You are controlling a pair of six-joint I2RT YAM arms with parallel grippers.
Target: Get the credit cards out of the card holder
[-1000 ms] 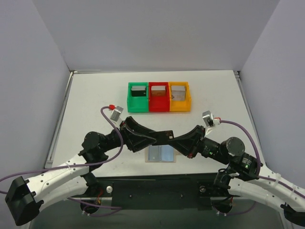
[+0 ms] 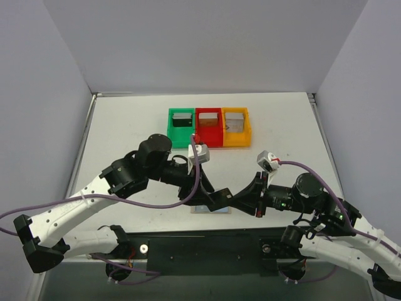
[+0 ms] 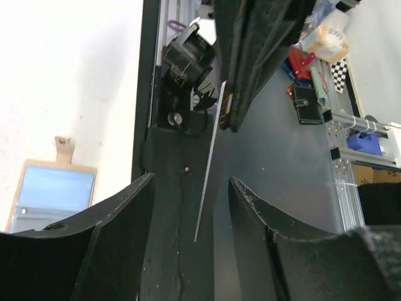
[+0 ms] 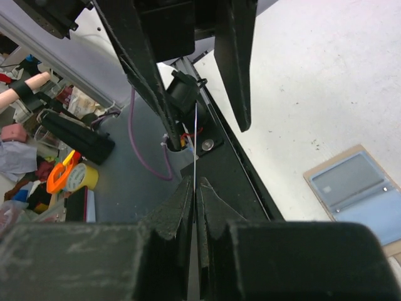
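Note:
A thin dark card (image 2: 220,199) stands out from the tips of my right gripper, which is shut on its end. In the left wrist view the card (image 3: 211,150) shows edge-on, running down between the spread fingers of my left gripper. These fingers are part open, with clear gaps on both sides of the card. Below on the table lies the tan-edged card holder (image 3: 55,164), with a blue pane and a clear pane (image 4: 351,179). From above, the arms partly cover it.
Green (image 2: 171,135), red (image 2: 209,146) and yellow (image 2: 248,135) bins holding cards stand side by side at the back of the table. The white tabletop (image 2: 282,132) is bare around them. Both grippers nearly meet near the front edge.
My left gripper was at the card one second ago, has moved toward the front, down and right, and is now open over the card's end. The right gripper keeps its card, now slightly lower.

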